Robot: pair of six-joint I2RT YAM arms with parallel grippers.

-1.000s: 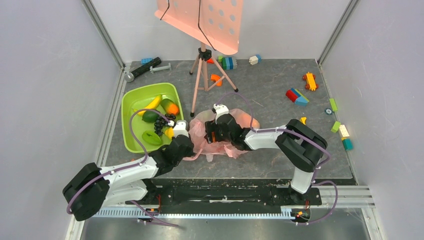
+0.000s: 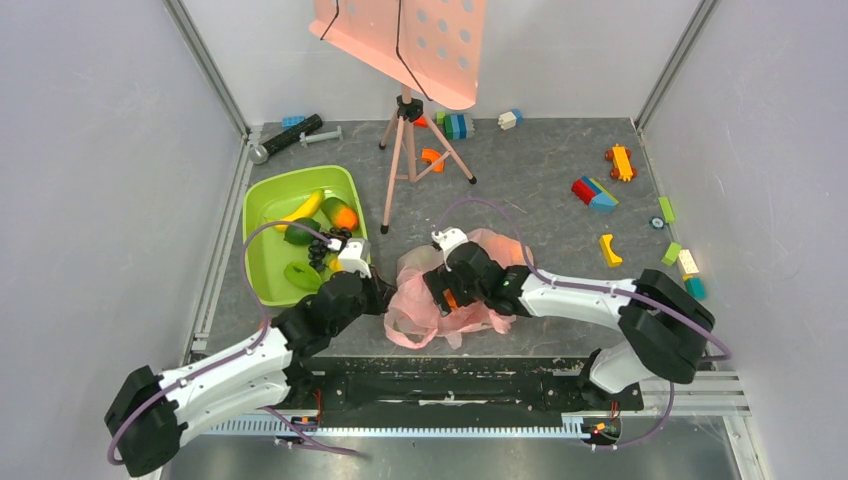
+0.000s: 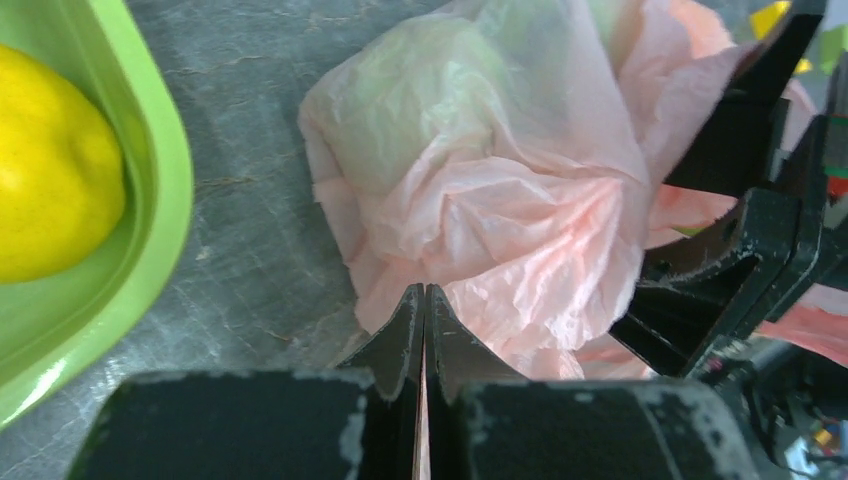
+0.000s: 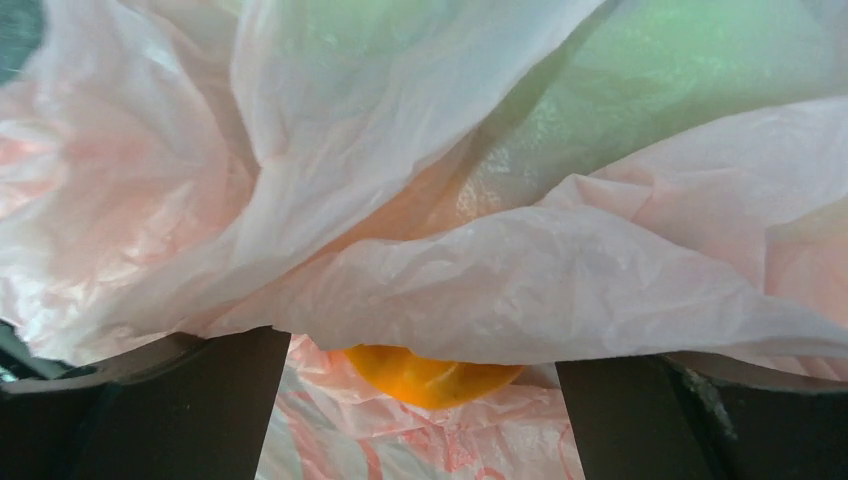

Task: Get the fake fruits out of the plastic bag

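A crumpled pink plastic bag (image 2: 412, 318) lies on the grey table in front of the tripod. My right gripper is open inside its mouth, with an orange fruit (image 4: 435, 378) visible between the fingers under a fold of film. Pale green shapes show through the bag (image 3: 420, 110) in the left wrist view. Beside the bag's left edge, my left gripper is shut, its tips meeting. No fruit is between them; whether thin film is pinched cannot be told. The green basin (image 2: 258, 270) holds a banana (image 2: 305, 207), dark grapes (image 2: 318, 252) and other fruits.
A pink tripod stand (image 2: 405, 150) rises behind the bag. Toy blocks (image 2: 597, 194) and a yellow piece (image 2: 609, 250) lie to the right. Dumbbells (image 2: 290, 138) rest behind the basin. The table right of the tripod has bare room.
My right gripper has moved right and slightly toward the front, and the bag has shifted to the right. My left arm has moved a little, and the bag's handle beside it now lies farther right.
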